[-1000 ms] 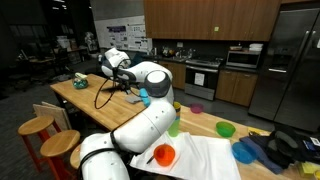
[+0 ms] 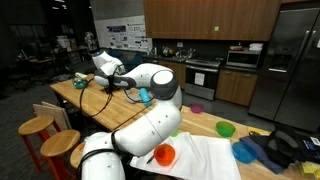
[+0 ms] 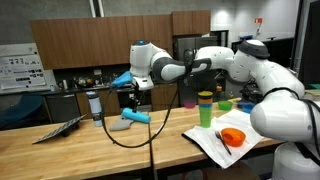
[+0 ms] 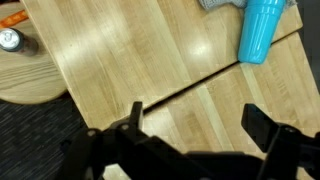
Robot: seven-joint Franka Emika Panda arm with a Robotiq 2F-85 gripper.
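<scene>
My gripper stands open above the wooden table, with nothing between its fingers. Below it in the wrist view, a dark seam runs between two table sections. A blue cup (image 4: pixel 262 25) lies toward the upper right of that view, clear of the fingers. In exterior view 2 the same blue cup (image 3: pixel 137 116) rests on its side on the table, close under the gripper (image 3: pixel 134 97). From exterior view 1, the gripper (image 2: pixel 108 88) hangs over the far left of the table, left of the blue cup (image 2: pixel 145 97).
An orange bowl (image 2: pixel 164 155) sits on a white cloth (image 2: pixel 205 158) near the arm's base. Green (image 2: pixel 225 129) and blue (image 2: pixel 243 152) bowls stand farther right. A stack of cups stands upright. Stools (image 2: pixel 38 125) line the left edge. Bare table (image 3: pixel 30 150) lies at left.
Over the last second the arm's far end has swung left and lower in exterior view 1. The cup and bowls look unmoved.
</scene>
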